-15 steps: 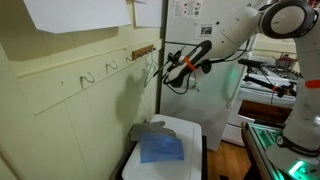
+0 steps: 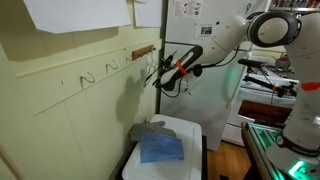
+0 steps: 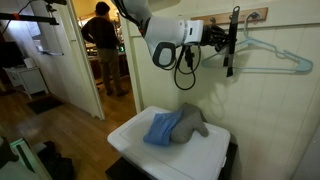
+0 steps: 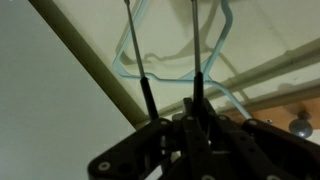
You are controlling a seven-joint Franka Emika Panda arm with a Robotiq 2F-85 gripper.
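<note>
A light blue clothes hanger (image 3: 272,68) is up by the wall hooks in exterior view 2. At its left end is my gripper (image 3: 232,42), its dark fingers upright. From the wrist, the hanger's thin frame (image 4: 228,20) crosses the long black fingers (image 4: 196,60) of the gripper. The fingers stand apart, with part of the frame between them; the exact contact is hard to make out. Exterior view 1 shows the gripper (image 2: 155,76) small, near the wall.
A wooden hook rail (image 3: 257,15) runs along the wall. Below stands a white-topped surface (image 3: 125,134) bearing a blue cloth (image 3: 160,128) and a grey cloth (image 3: 190,124). A person (image 3: 101,45) is in the doorway. More hooks (image 2: 87,77) line the wall.
The arm by the hooks has shifted very slightly. The cloths and the white surface are unchanged.
</note>
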